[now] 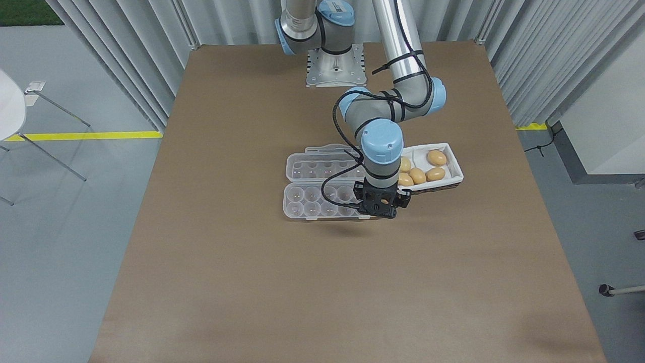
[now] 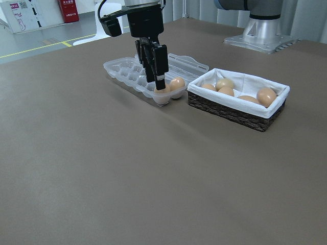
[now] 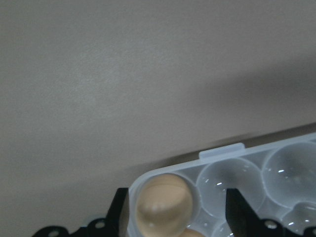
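A clear plastic egg carton (image 1: 312,193) lies open on the table, lid toward the back. In the left view two eggs sit in its near end, one (image 2: 177,83) beside the gripper and one (image 2: 162,95) under the fingertips. The wrist view shows an egg (image 3: 163,210) in the corner cup, between and just below my gripper's (image 3: 177,202) open fingers, with part of another egg behind it and empty cups to the right. The fingers stand apart over that corner of the carton.
A dark wicker basket (image 2: 225,107) with a white liner, holding several eggs, stands right next to the carton. The robot's base (image 1: 335,72) is at the back of the table. The front and left of the table (image 1: 338,290) are clear.
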